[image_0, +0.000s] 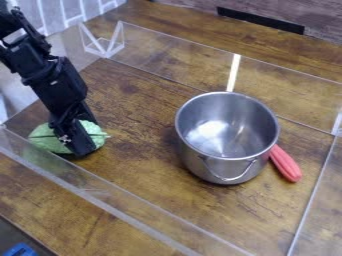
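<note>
My black gripper (80, 139) is low at the left, shut on a green round object (51, 140) that rests on the wooden table near the clear wall. The green object is partly hidden behind my fingers. A steel pot (225, 136) with a side handle stands on the right half of the table.
A red handled item (286, 164) lies just right of the pot. Clear low walls (140, 215) border the work area. The middle of the wooden table (147, 120) between gripper and pot is bare. A blue item (16, 250) shows at the bottom-left corner.
</note>
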